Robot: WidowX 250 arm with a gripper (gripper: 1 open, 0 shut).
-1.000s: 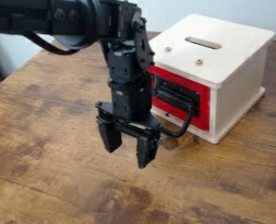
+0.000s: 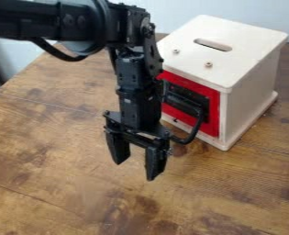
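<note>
My black gripper (image 2: 137,158) hangs fingers-down above the wooden table, left of and in front of a pale wooden box (image 2: 241,91). It stands open, with nothing between its two fingers. The box has a slot in its flat top and a red front panel (image 2: 209,121) with a black part on it, partly hidden behind my arm and its cable.
The brown wooden table (image 2: 49,165) is bare to the left and in front of the gripper. Its back edge shows at the upper left, with a white surface beyond.
</note>
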